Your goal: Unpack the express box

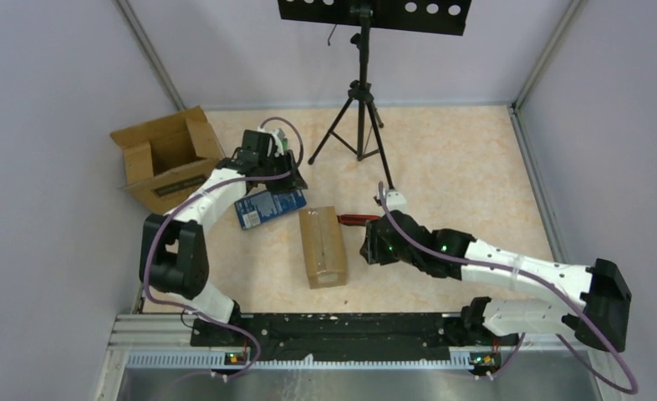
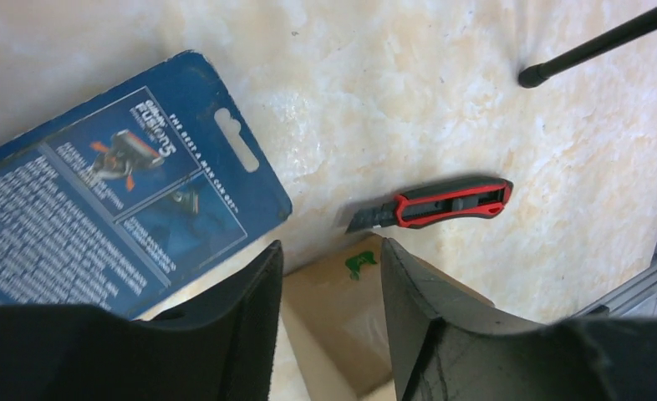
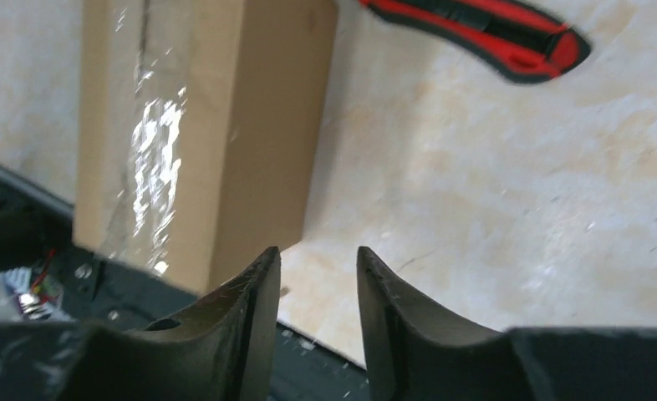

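Observation:
A narrow brown carton (image 1: 323, 248) with clear tape along its top lies at the middle front of the table. Its taped top (image 3: 160, 134) fills the left of the right wrist view. Left of it lies a blue printed package (image 2: 99, 192). To the carton's right is a red and black utility knife (image 2: 450, 203), blade out. My left gripper hovers above the blue package, behind the carton, its fingers apart and empty. Just right of the carton, my right gripper also has its fingers apart with nothing between them.
An open brown box (image 1: 179, 167) stands at the back left. A black tripod stand (image 1: 363, 92) rises at the back middle, one leg reaching toward the knife. The table's right half is largely bare, apart from my right arm.

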